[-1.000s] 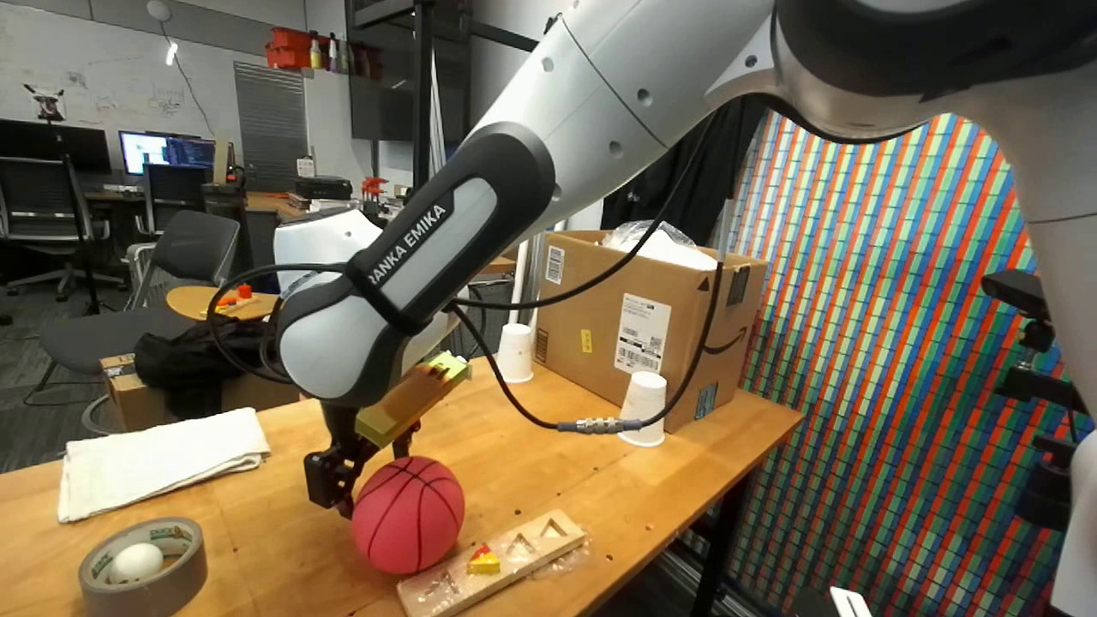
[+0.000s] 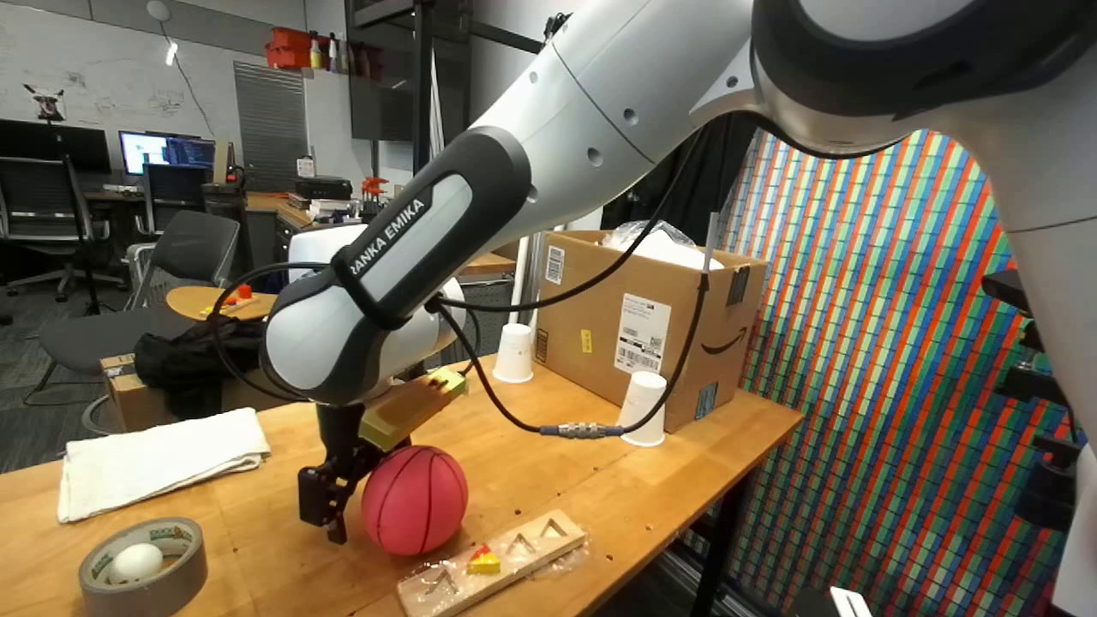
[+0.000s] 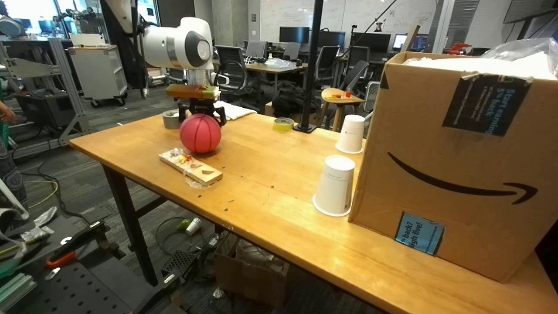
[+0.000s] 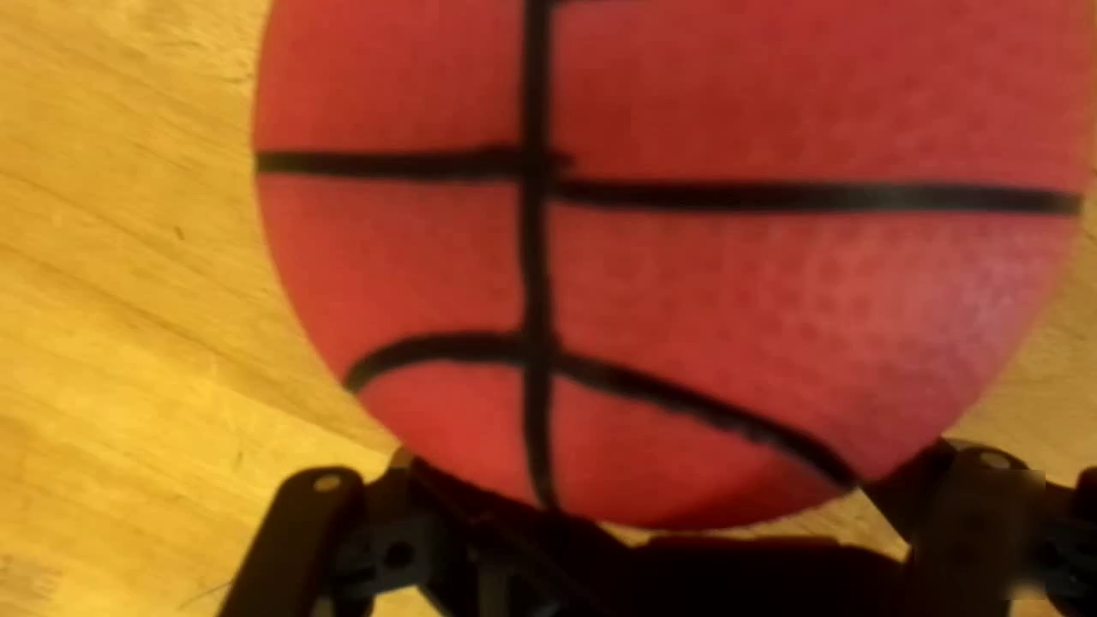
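Note:
A pink-red ball [image 3: 201, 133] with black basketball lines is at the table's far end, seemingly on the wood. My gripper [image 3: 202, 122] points down just behind it, its fingers spread wide to either side of the ball's upper part. In the wrist view the ball [image 4: 668, 257] fills most of the picture, and dark fingers [image 4: 308, 504] show at its lower left and lower right. Whether they touch it I cannot tell. From exterior view 1, one finger is visible left of the ball [image 2: 416, 500]; the ball hides the other fingertip.
A wooden shape board [image 2: 494, 566] in plastic wrap lies close beside the ball. Grey tape [image 2: 185, 576] with a white ball inside it and a white cloth [image 2: 159, 463] lie left. Two white cups [image 3: 335, 186] stand by a large cardboard box [image 3: 450, 157]. Mid-table is mostly clear.
My gripper has moved lower and slightly left in exterior view 1.

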